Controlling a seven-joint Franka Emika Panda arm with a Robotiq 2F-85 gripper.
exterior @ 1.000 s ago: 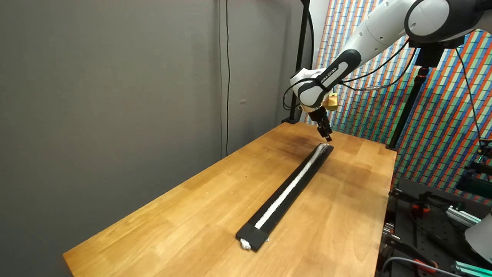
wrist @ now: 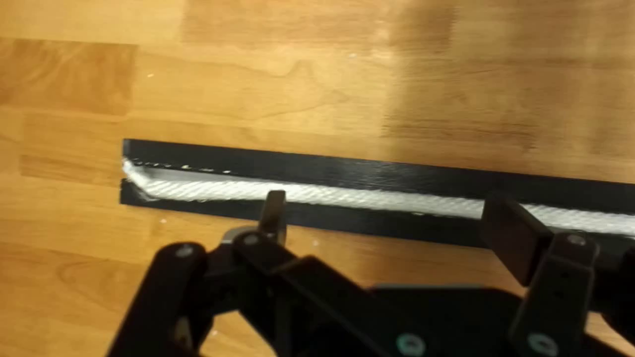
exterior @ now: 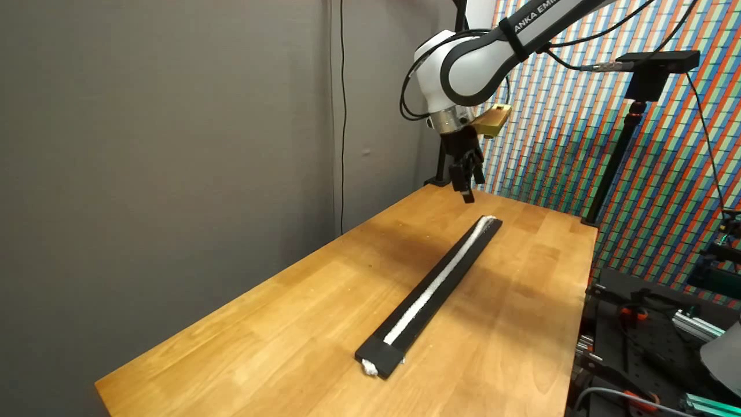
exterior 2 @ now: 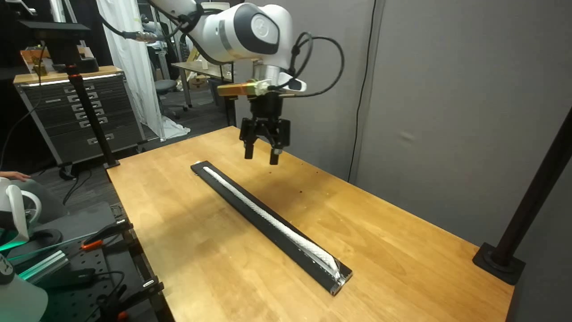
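A long black channel (exterior: 430,309) lies flat on the wooden table, with a white rope (exterior: 434,285) running along its groove. In exterior view 2 the rope (exterior 2: 268,215) lies lengthwise in the channel (exterior 2: 241,207), and its near end sits at the channel's tip. My gripper (exterior 2: 261,158) hangs above the table, clear of both, its fingers apart and empty. The wrist view shows one end of the rope (wrist: 357,197) bending toward the channel's edge at the left. There the open gripper spans a stretch of the rope from above without visible contact.
The wooden table (exterior 2: 418,252) is bare around the channel. A black post (exterior 2: 509,225) stands at its right corner, and another post (exterior: 615,160) at the far right in exterior view 1. A tool cart (exterior: 639,347) adjoins the table. Grey walls border the far side.
My arm has risen and come away from the channel's far end, moving left and nearer in exterior view 1. The channel and the rope look unchanged.
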